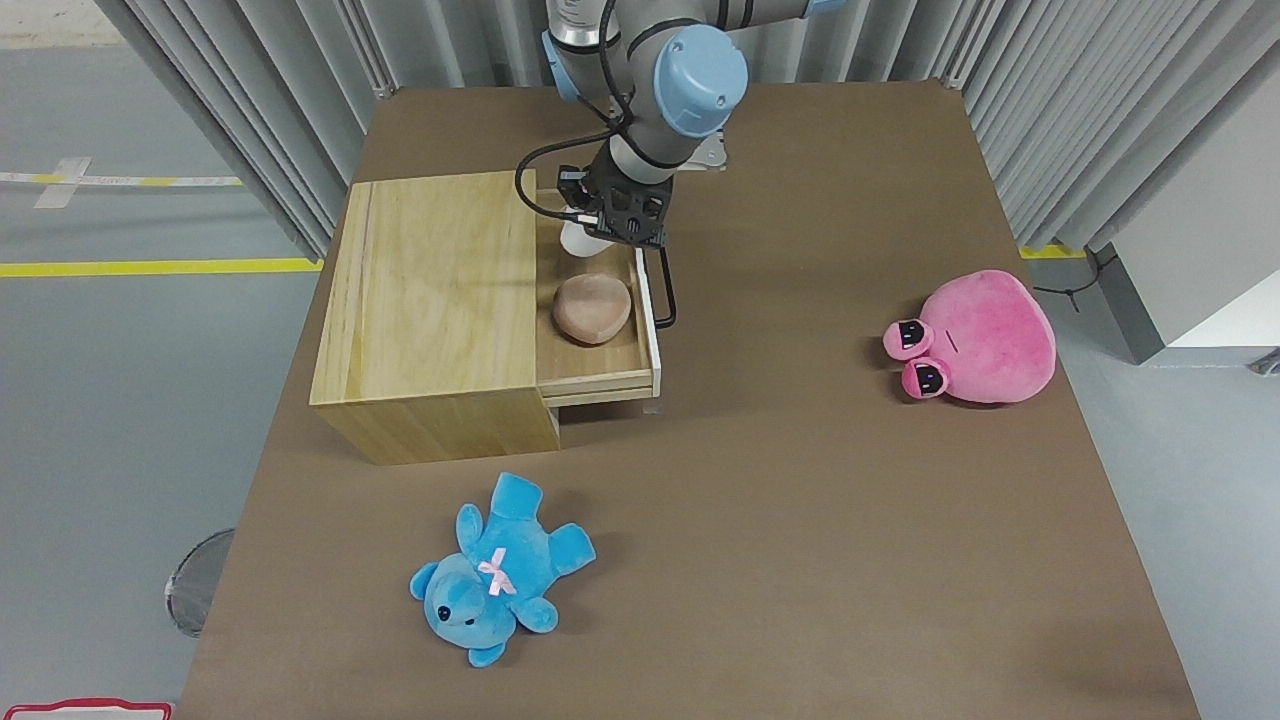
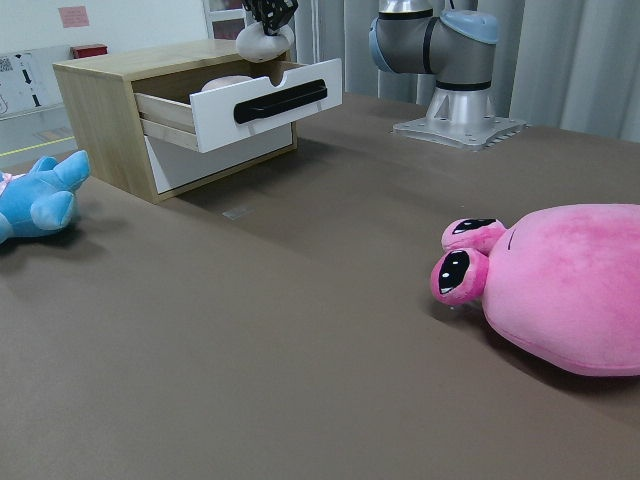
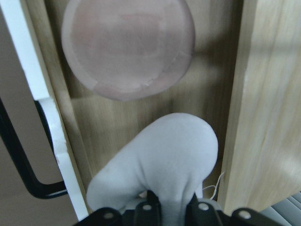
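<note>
My gripper point(image 1: 613, 209) is shut on a white soft object point(image 3: 167, 150), held above the back part of the open drawer point(image 2: 266, 108); its fingertips are largely hidden by it in the wrist view. A smooth pinkish-beige round object point(image 1: 590, 308) lies inside the drawer, beside the white object as seen from above. The wooden cabinet point(image 1: 426, 282) stands with its drawer pulled out, the black handle point(image 2: 280, 100) on its white front.
A blue teddy bear point(image 1: 516, 564) lies in front of the cabinet. A pink plush toy point(image 1: 984, 342) lies at the table's right. The middle and front right of the table point(image 1: 840, 540) are clear.
</note>
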